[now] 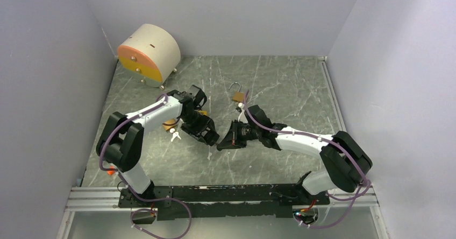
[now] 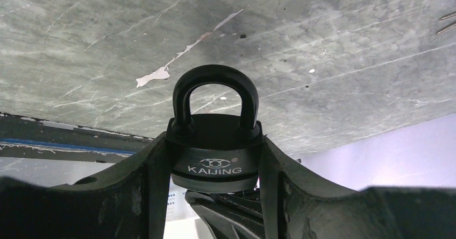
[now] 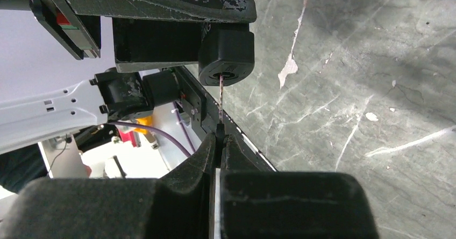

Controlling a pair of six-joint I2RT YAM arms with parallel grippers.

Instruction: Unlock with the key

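Observation:
A black KAIJING padlock (image 2: 213,155) with its shackle in place is gripped between the fingers of my left gripper, near the middle of the table. In the right wrist view, my right gripper is shut on a dark-headed key (image 3: 221,104). The key's blade points up to the keyhole in the padlock's bottom (image 3: 226,50); its tip is at the hole, and how far inside it is I cannot tell. The top view shows the two grippers facing each other.
A brass padlock (image 1: 239,97) lies behind my right gripper. Loose keys (image 1: 175,134) and an orange block (image 1: 169,125) lie left of my left gripper. A striped cylinder box (image 1: 149,55) stands at the back left. The table's back right is clear.

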